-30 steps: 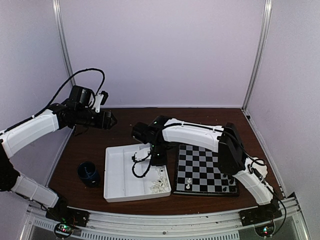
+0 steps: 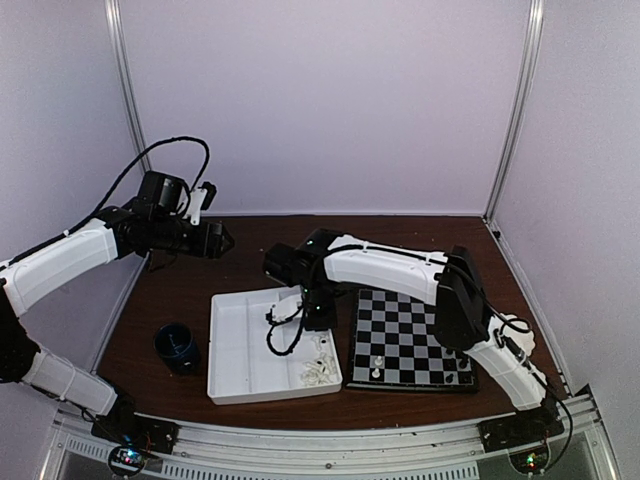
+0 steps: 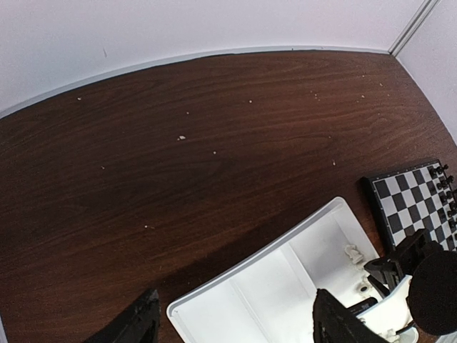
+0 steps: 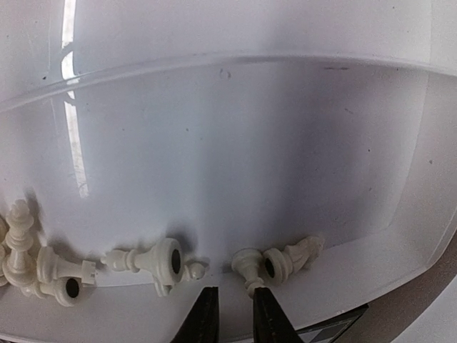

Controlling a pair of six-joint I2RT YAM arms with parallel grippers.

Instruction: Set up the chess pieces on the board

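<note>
White chess pieces (image 2: 320, 372) lie loose in the right part of the white tray (image 2: 238, 395). Over that part my right gripper points down, its fingers apart and nothing visibly held. A white pawn (image 4: 248, 263) lies on its side at the tip of the right-hand finger, and a knight (image 4: 294, 259) touches or nearly touches it. To the right of the tray is the chessboard (image 2: 405, 330), partly covered by the right arm. A few white pieces (image 2: 376, 368) and dark pieces (image 2: 450, 365) stand on it. Clear of everything, my left gripper is open and empty.
Left of the tray stands a dark cup (image 2: 177, 348). Low dividers (image 4: 214, 63) split the tray into compartments. Behind the tray the brown table (image 3: 178, 171) is mostly bare. The board's edge lies close to the tray's right wall.
Very little differs: the right gripper, over the tray, has shifted slightly at most. The left arm, tray and board look the same.
</note>
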